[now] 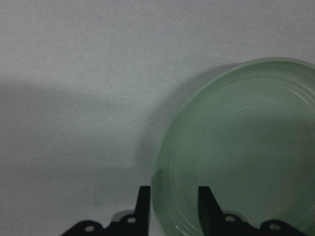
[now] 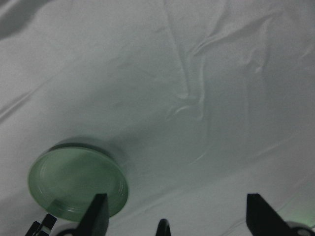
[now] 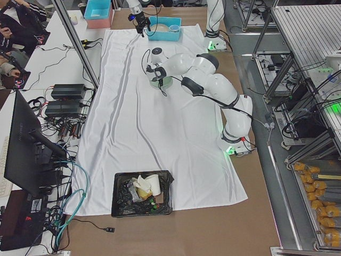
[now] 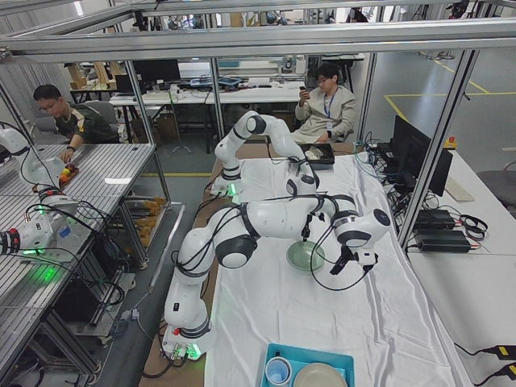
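Note:
A green plate [image 1: 251, 147] [image 4: 300, 258] [image 2: 76, 177] lies on the white cloth. My left gripper is low at its rim, open, one finger just outside and the other over the plate, the rim between them. My right gripper [image 4: 355, 260] is open and higher above the cloth, with the plate below and to its left in its wrist view. In the camera left view the plate is mostly hidden under the left arm.
A blue bin [image 4: 345, 363] with a cup [image 4: 278, 371] and beige plate [image 4: 317, 379] stands at one end of the cloth; a black-lined bin [image 3: 120, 197] with mixed items at the other. Most cloth between is clear.

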